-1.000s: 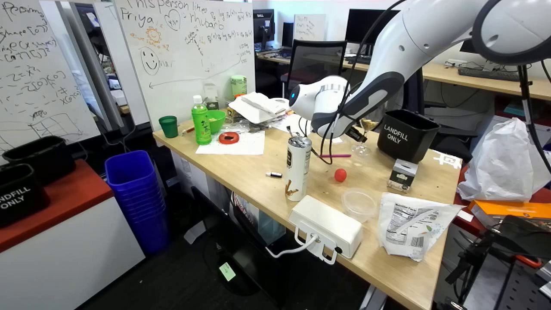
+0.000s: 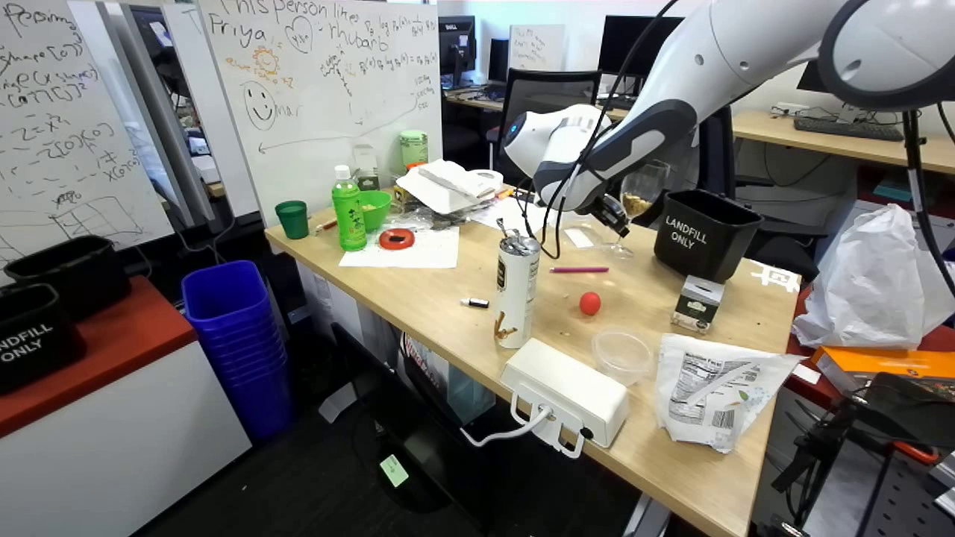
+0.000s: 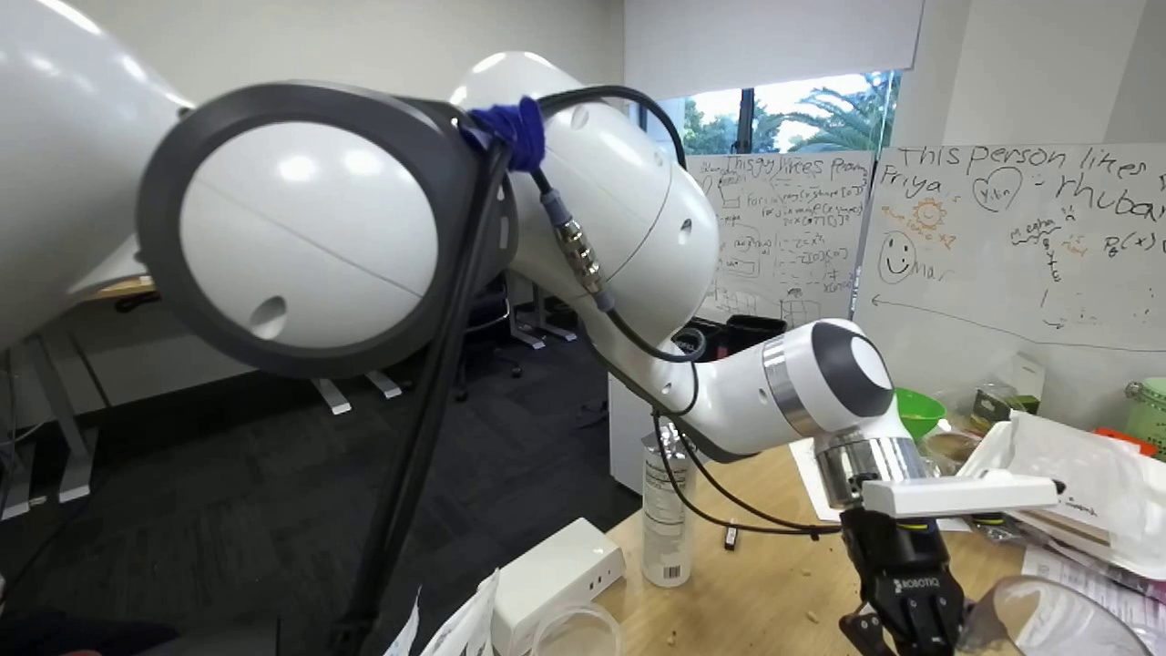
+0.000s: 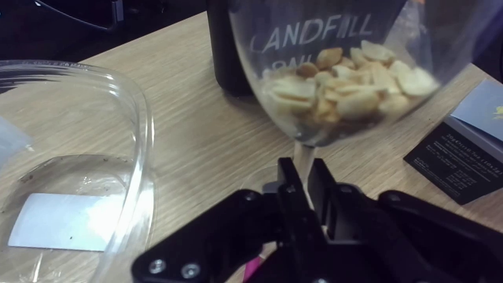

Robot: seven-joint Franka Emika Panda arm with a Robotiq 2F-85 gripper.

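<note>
A stemmed wine glass (image 4: 353,94) holds a small heap of peanuts (image 4: 358,89) in the bottom of its bowl. In the wrist view my gripper is shut on the stem just under the bowl, with one dark finger on each side. Exterior view 1 has the glass (image 2: 642,189) a little tilted beside my gripper (image 2: 621,224), left of the black bin; whether its foot is clear of the table I cannot tell. In exterior view 2 the gripper (image 3: 909,612) points down, and part of the glass (image 3: 1049,618) shows at its right.
A black "LANDFILL ONLY" bin (image 2: 707,234) stands right behind the glass. A clear plastic container (image 4: 141,141) lies to the left in the wrist view, and a small black box (image 4: 457,160) to the right. Nearby are a purple pencil (image 2: 579,269), a red ball (image 2: 590,303) and a tall can (image 2: 517,291).
My arm has lifted the gripper and the glass; the bowl now sits higher in exterior view 1 and the foot has shifted slightly left. The other table objects look unmoved.
</note>
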